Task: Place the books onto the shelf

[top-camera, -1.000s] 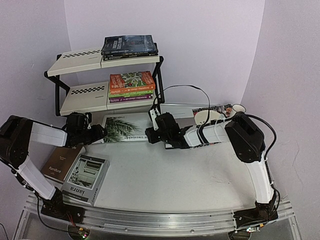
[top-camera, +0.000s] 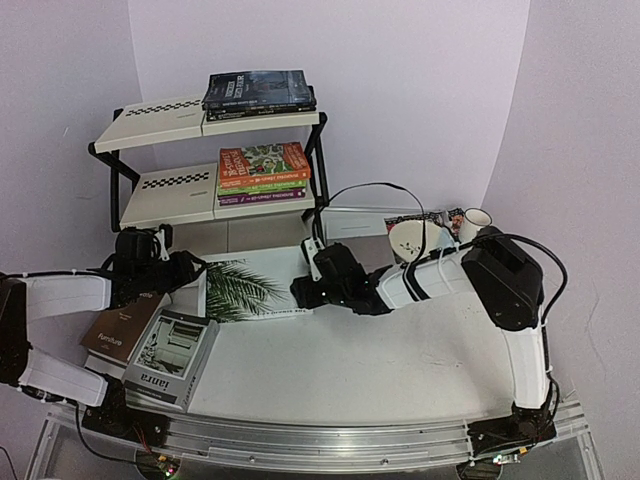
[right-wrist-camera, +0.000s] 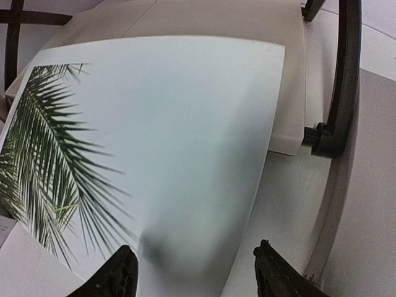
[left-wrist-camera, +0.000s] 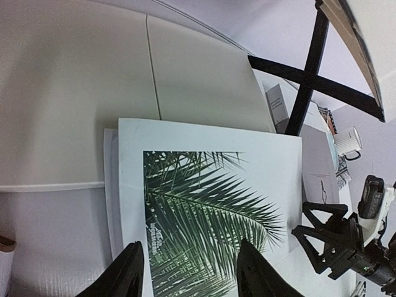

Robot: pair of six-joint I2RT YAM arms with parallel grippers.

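A large white book with a palm leaf cover (top-camera: 250, 285) lies in front of the shelf rack, between my left gripper (top-camera: 198, 268) and my right gripper (top-camera: 303, 290), which are at its two ends. In both wrist views the fingertips are spread apart over or beside the cover (left-wrist-camera: 210, 204) (right-wrist-camera: 154, 124); both grippers are open. A brown book (top-camera: 115, 330) and a grey book (top-camera: 170, 360) lie at the front left. Book stacks stand on the middle shelf (top-camera: 262, 170) and top shelf (top-camera: 258, 92).
A white mug (top-camera: 476, 222) and a pale round object (top-camera: 410, 240) are at the back right, behind my right arm. The table (top-camera: 330, 370) is clear at front centre and right. Walls enclose both sides.
The palm book has moved toward the front of the table, away from the rack, with both grippers moving forward alongside it.
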